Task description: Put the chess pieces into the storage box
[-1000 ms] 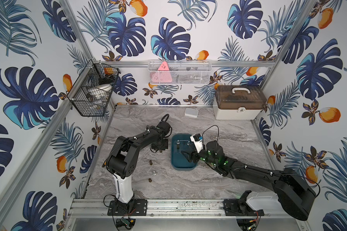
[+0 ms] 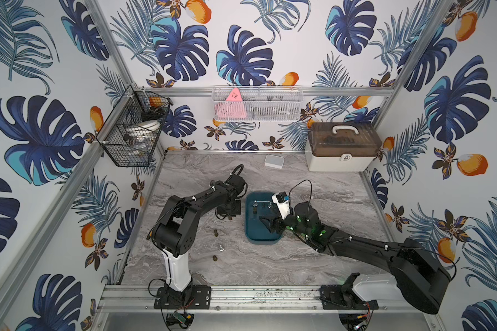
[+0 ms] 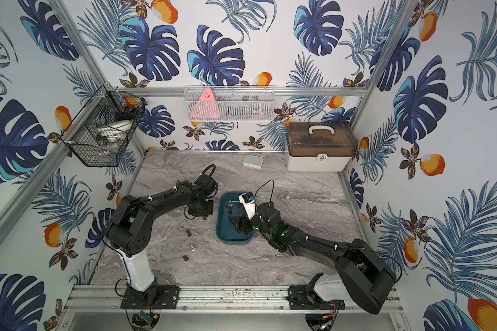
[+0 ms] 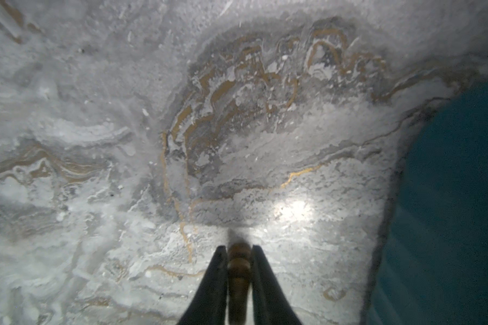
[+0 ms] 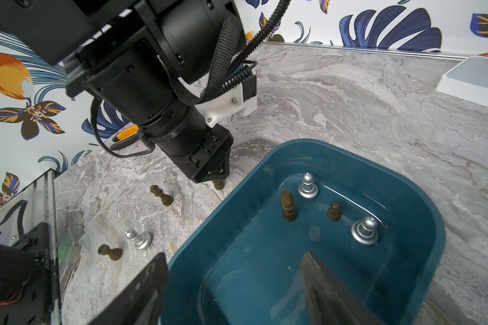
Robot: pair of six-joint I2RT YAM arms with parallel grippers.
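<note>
The blue storage box point(image 5: 309, 142) holds silver pieces point(image 5: 365, 233) and brown pieces point(image 5: 288, 206) at its far end. Just left of it, my left gripper points down at the table. A brown chess piece point(image 4: 239, 270) sits between its fingers, which lie close along both sides; whether they grip it is unclear. Two brown pieces, one lying point(image 5: 161, 195) and another point(image 5: 110, 252), are on the table with a silver piece point(image 5: 139, 239). Over the box, my right gripper has its fingers wide apart and nothing between them.
A small white box point(image 2: 274, 161) lies at the back of the table. The brown-lidded case point(image 2: 343, 146) stands at the back right. Bare table stretches behind the storage box and in front of it. Both arms come close together around the box.
The left gripper has shifted very slightly, staying low over the same spot. The right arm and the loose pieces look unmoved.
</note>
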